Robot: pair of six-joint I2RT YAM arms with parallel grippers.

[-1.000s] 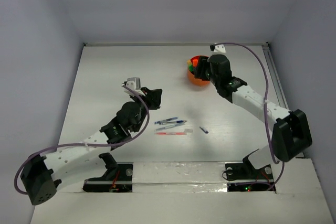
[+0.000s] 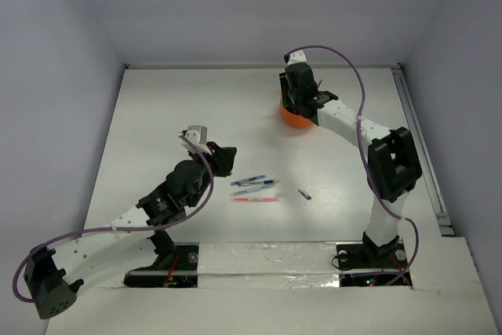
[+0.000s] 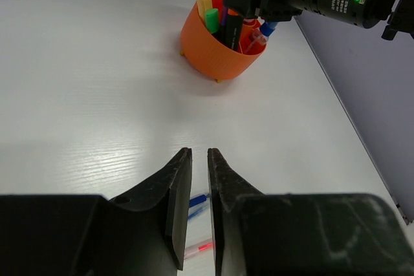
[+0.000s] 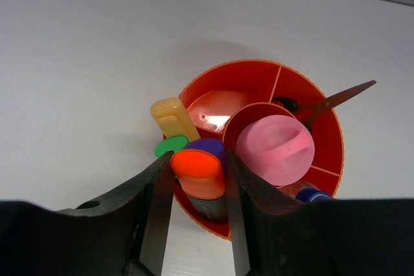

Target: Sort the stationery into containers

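Note:
An orange divided container [image 2: 296, 119] [image 3: 208, 53] [image 4: 223, 72] holds highlighters in yellow [image 4: 171, 117], green [image 4: 169, 145] and orange [image 4: 197, 169], a pink item [image 4: 275, 153], scissors and more. My right gripper [image 2: 289, 92] is over it, fingers either side of the orange highlighter; whether they grip it is unclear. My left gripper [image 2: 220, 156] is shut at left centre, nothing visible between its fingertips. Several pens [image 2: 252, 181] [image 3: 197, 200] and a red-pink one [image 2: 255, 199] lie on the table's front middle.
A small blue item [image 2: 305, 194] lies right of the pens. The table's back left [image 2: 172, 100] is clear. Raised walls border the table at the back and sides.
My right arm has moved left and toward the back, over the container, now covering more of it. The left arm has shifted slightly left and toward the front.

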